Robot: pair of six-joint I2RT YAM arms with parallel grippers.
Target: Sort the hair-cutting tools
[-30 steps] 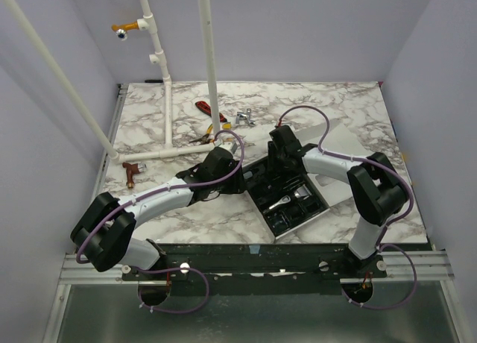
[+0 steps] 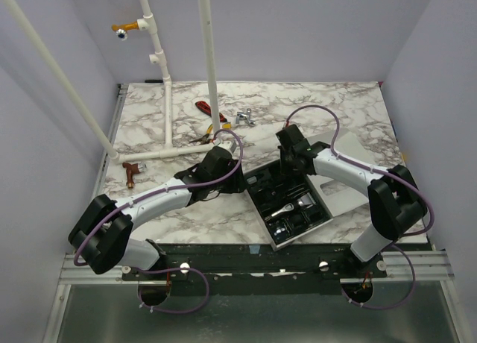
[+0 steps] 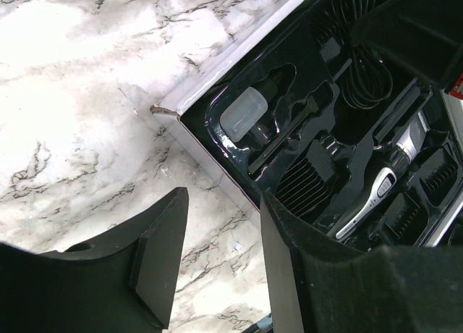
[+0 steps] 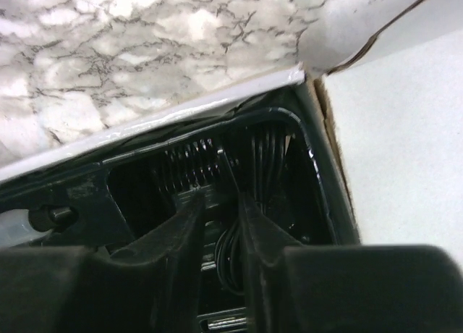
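Note:
The hair cutting kit lies in a white-edged box with a black moulded tray (image 2: 294,220). It holds a clipper (image 3: 383,181), guard combs (image 3: 304,177), a translucent bottle (image 3: 242,116) and a coiled black cable (image 3: 362,83). My left gripper (image 2: 237,185) stands open beside the box's left corner, nothing between its fingers. My right gripper (image 2: 287,168) is over the back-right compartment, at the cable and a comb (image 4: 188,159), its fingers part open; whether anything is between them is unclear.
White pipes (image 2: 168,112) stand at the back left. Pliers (image 2: 205,108), a metal fitting (image 2: 246,118) and a brown tap (image 2: 130,175) lie on the marble. The box's white lid (image 2: 350,197) lies open to the right.
My right gripper and arm have shifted to the right and slightly toward the front over the box. The left arm has not visibly moved.

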